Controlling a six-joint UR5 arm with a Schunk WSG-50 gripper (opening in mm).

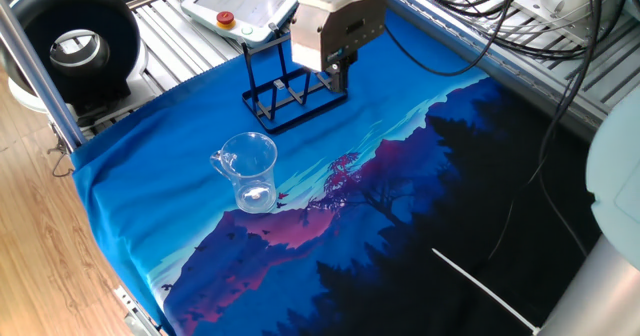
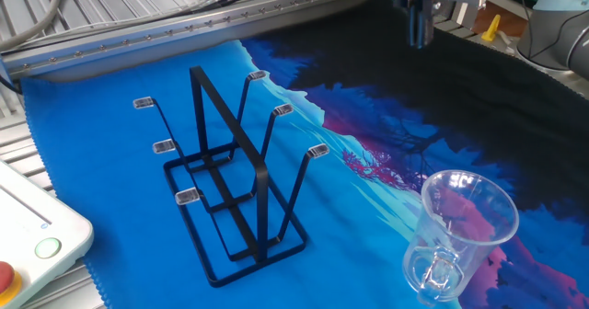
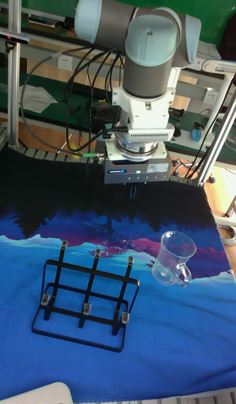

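Observation:
A clear cup with a handle (image 1: 248,166) stands upright on the printed cloth; in the second exterior view the cup (image 2: 460,231) is at the lower right, and it appears empty. Beside it, some distance off, stands a black wire rack (image 2: 260,176) with upturned arms that have clear tips. My gripper (image 3: 134,191) hangs above the cloth, pointing down, apart from both cup and rack. Its dark fingers (image 2: 421,26) are together, and nothing shows between them.
A tablet-like controller with a red button (image 1: 226,19) lies at the table's edge behind the rack. Loose black cables (image 1: 480,66) hang near the arm. A thin white strip juts from the arm above the dark part of the cloth. The cloth's middle is open.

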